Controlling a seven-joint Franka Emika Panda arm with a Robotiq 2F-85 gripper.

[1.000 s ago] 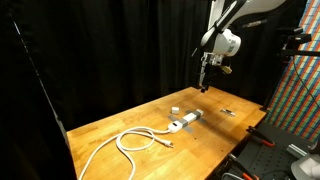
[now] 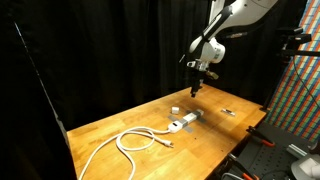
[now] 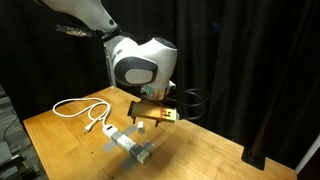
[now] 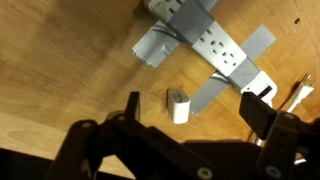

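Note:
A small white block (image 2: 175,110), with a dark patch on one end in the wrist view (image 4: 178,106), lies on the wooden table. Close to it, a white power strip (image 2: 184,122) is held down by strips of grey tape (image 4: 156,45). My gripper is open, and the block shows between its spread fingers in the wrist view, though the side views show the gripper (image 3: 153,110) still above the table and apart from it. Nothing is held.
The strip's white cord (image 2: 124,142) lies looped on the table's left part. A small light-coloured item (image 2: 228,112) rests near the right edge. Black curtains (image 3: 245,70) stand behind the table, and the wood around the block is largely bare.
The arm has come left and lower in exterior view 1, bringing the gripper nearer to the white block. The block, power strip and cord have not moved.

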